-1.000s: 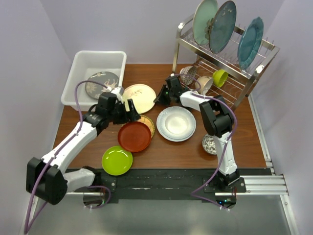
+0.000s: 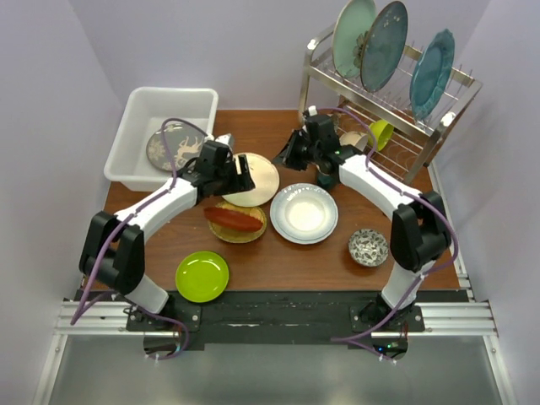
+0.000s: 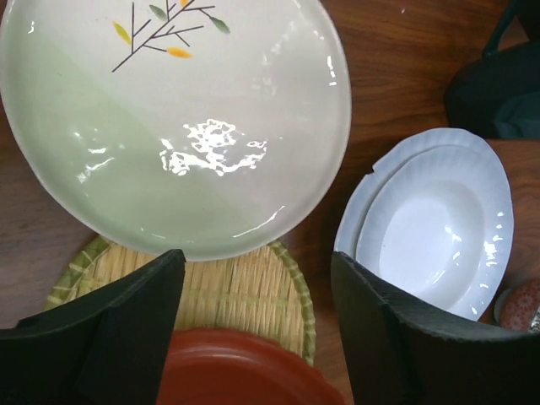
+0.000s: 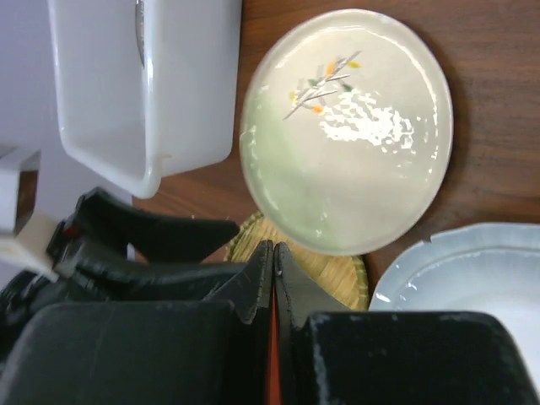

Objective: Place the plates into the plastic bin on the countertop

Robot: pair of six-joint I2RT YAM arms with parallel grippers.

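Note:
A cream plate with a branch pattern [image 2: 261, 186] [image 3: 173, 152] [image 4: 346, 160] lies flat above a woven round plate [image 3: 236, 287]. A red plate [image 2: 232, 218] [image 3: 245, 375] is on the woven one. My left gripper [image 2: 240, 173] hovers over the cream and woven plates, open with nothing between its fingers. My right gripper [image 2: 288, 156] is shut, its tips together above and right of the cream plate; nothing shows between them. The white bin [image 2: 126, 135] at upper left holds a grey patterned plate [image 2: 160, 148].
Stacked white plates [image 2: 304, 211], a green plate [image 2: 202, 277] and a patterned bowl [image 2: 369, 247] lie on the counter. A steel rack [image 2: 439, 126] with standing plates and cups fills the back right. A dark green cup [image 3: 498, 101] stands by the rack.
Both arms have shifted: my left gripper moved down, back and right over the cream plate, my right gripper rose and moved right, away from that plate's edge.

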